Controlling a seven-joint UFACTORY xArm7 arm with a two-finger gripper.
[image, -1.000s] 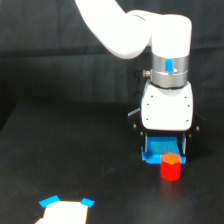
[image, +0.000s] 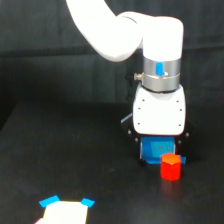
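The white hand of my gripper (image: 157, 145) points down at the right of the camera view, above and behind a blue thing (image: 153, 155). Its fingers are too small and dark to make out, so whether they are open or shut does not show. The blue thing sits directly below the hand and is partly covered; its full shape is unclear. A small orange-red block (image: 171, 167) stands just in front of it, toward the camera, in full view.
At the lower left, a white piece (image: 66, 213) with blue tabs at its corners and a bit of red is cut off by the frame's bottom edge. The dark table (image: 70, 150) is bare across the left and middle. Dark curtain hangs behind.
The arm and its hand have shifted a little to the left and slightly lower. The orange-red block and the white piece look the same as before.
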